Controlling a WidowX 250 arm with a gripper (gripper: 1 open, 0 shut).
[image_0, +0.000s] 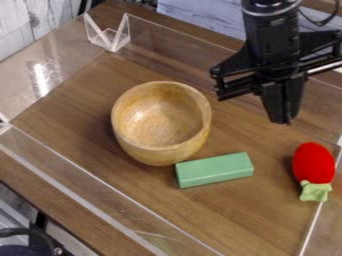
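Observation:
My black gripper (279, 108) hangs in the upper right of the camera view, fingers pointing down and shut, with nothing visible between them. Below and left of it a light wooden bowl (160, 124) rests empty on the wooden board. A green rectangular block (214, 170) lies just below right of the bowl. At the right, under the gripper, is a red plush vegetable (313, 163) with a light green top.
Clear plastic walls (94, 205) edge the wooden board (80, 95), with a small clear bracket (108, 32) at the upper left corner. The board's left and upper middle are bare.

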